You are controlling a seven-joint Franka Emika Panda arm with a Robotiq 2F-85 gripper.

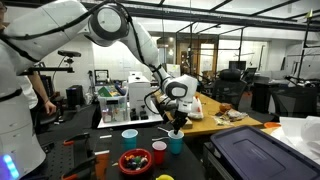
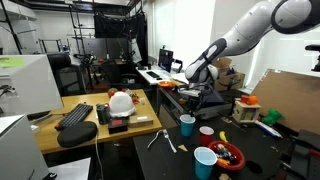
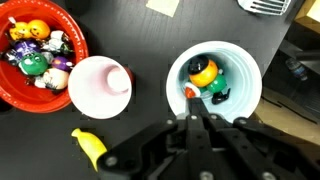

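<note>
A light blue cup holds several small toys, among them an orange and black figure and a green one. Over the near side of its mouth, the dark gripper looks shut; nothing clear shows between its fingers. A small red piece lies close to the fingertips, inside the cup. From the exterior, the gripper hangs right above the blue cup. In the second exterior view, that cup stands upright beneath the arm.
Left of the cup in the wrist view are a red cup with a pale inside, a red bowl of toys and a yellow object. Another blue cup stands farther left, and a dark bin lid lies to the right.
</note>
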